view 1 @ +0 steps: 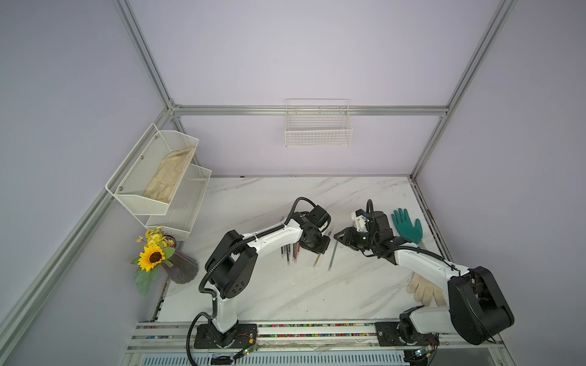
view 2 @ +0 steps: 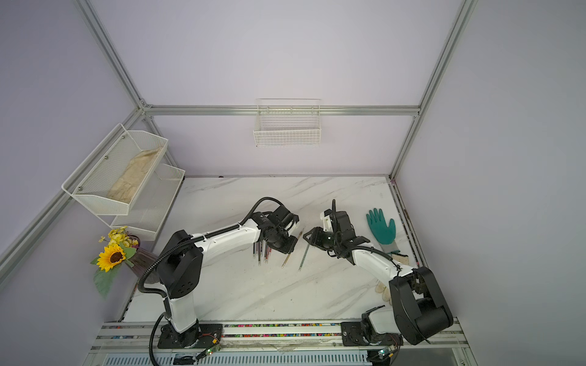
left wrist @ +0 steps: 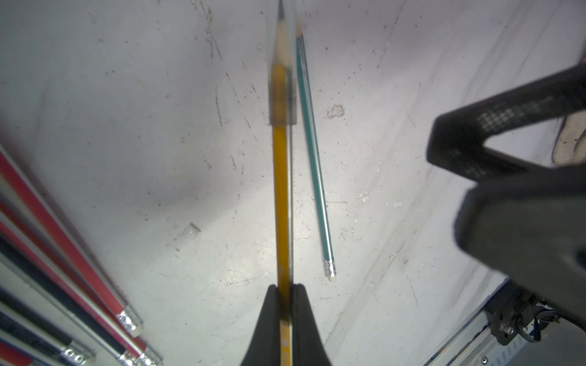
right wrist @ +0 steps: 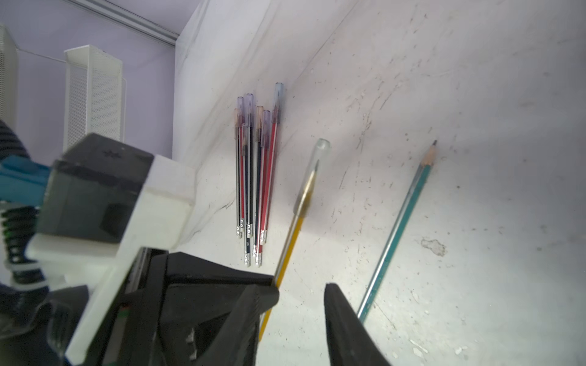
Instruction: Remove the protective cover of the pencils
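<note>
My left gripper is shut on a yellow pencil (left wrist: pixel 281 195), holding it along the lower shaft. A clear cover (right wrist: pixel 313 174) still encloses this pencil's pointed end. My right gripper stands open with nothing between its fingers, a short way to the right of the yellow pencil. On the table farther right lies a teal pencil (right wrist: pixel 395 235), its sharpened tip bare. Several red and dark pencils (right wrist: pixel 251 183) lie bunched to the left, with clear covers on their tips.
A green glove (view 1: pixel 407 226) and a beige glove (view 1: pixel 427 289) lie at the table's right side. White wire baskets (view 1: pixel 160 177) and a vase of sunflowers (view 1: pixel 152 257) stand on the left. The front middle of the marble table (view 1: pixel 341 299) is bare.
</note>
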